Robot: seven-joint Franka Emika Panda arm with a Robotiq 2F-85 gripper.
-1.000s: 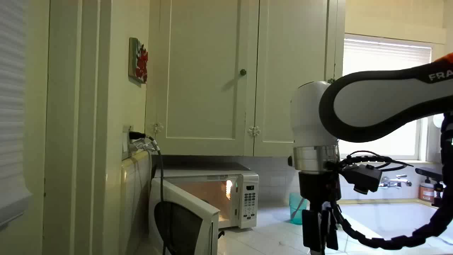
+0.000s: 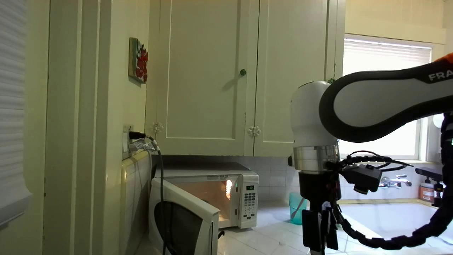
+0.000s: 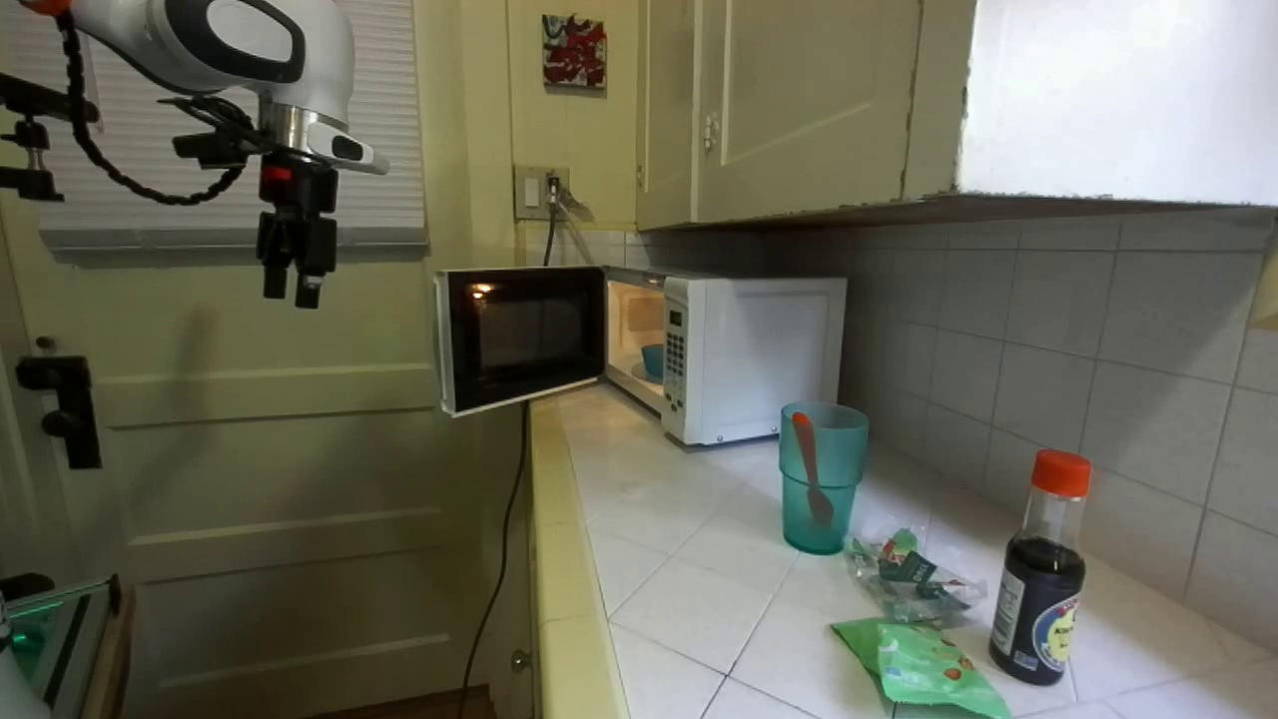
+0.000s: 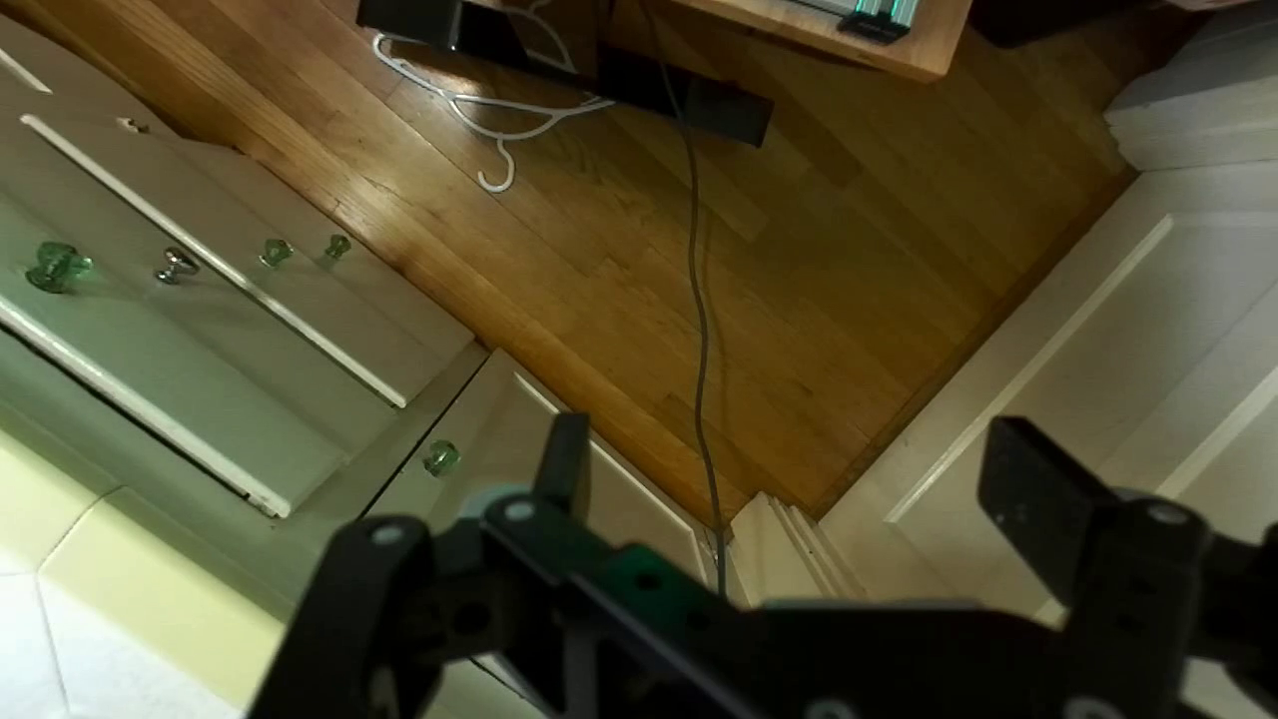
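My gripper [image 3: 294, 294] hangs pointing down in the air, left of the counter and apart from everything on it. In the wrist view its black fingers [image 4: 1044, 509] stand wide apart, with floor, cabinet fronts, a cord and a door beyond them. The white microwave [image 3: 755, 359] sits at the counter's far end, its door [image 3: 522, 336] swung wide and its inside lit. A blue bowl-like thing [image 3: 653, 361] shows partly inside; the housing hides the rest of it. On the counter stands a teal cup [image 3: 824, 479] with a red spoon [image 3: 810, 469] in it.
A dark sauce bottle [image 3: 1039, 587], a green packet [image 3: 920, 669] and a clear wrapper [image 3: 911, 587] lie or stand near the cup. The counter [image 3: 689, 587] is bare along its front edge. A cord [image 3: 503, 563] hangs by the microwave door, and cabinets [image 2: 204, 85] overhang the microwave.
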